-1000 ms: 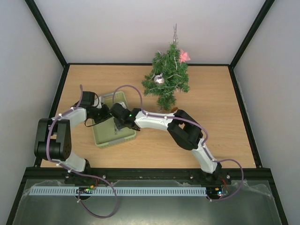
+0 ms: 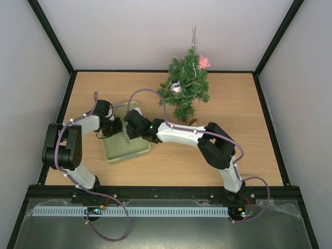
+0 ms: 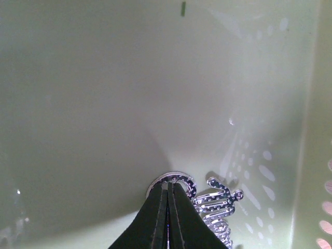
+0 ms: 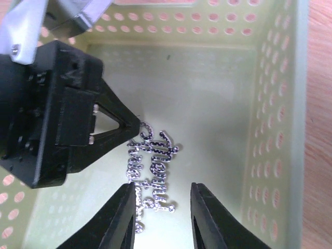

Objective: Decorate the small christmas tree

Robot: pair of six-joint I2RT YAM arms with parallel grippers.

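A silver glittery ornament (image 4: 158,168) with a loop at its top lies on the floor of the pale green basket (image 2: 129,155). My left gripper is shut, its tips right at that loop; whether any of the loop is between them I cannot tell. Above the ornament's lower part, my right gripper stands part open, with a gap between its fingers and nothing gripped. Toward the back of the table is the small green tree (image 2: 184,85), carrying a silver ball (image 2: 176,88) and a pink ornament (image 2: 204,63).
Perforated basket walls (image 4: 277,140) rise close around both grippers. The two grippers are near each other inside the basket, the left one reaching in from the side in the right wrist view. Table space (image 2: 233,124) right of the tree is clear.
The right arm's elbow has swung to the right while its gripper stays over the basket. My left gripper has shifted slightly, and more of the silver ornament shows between the grippers.
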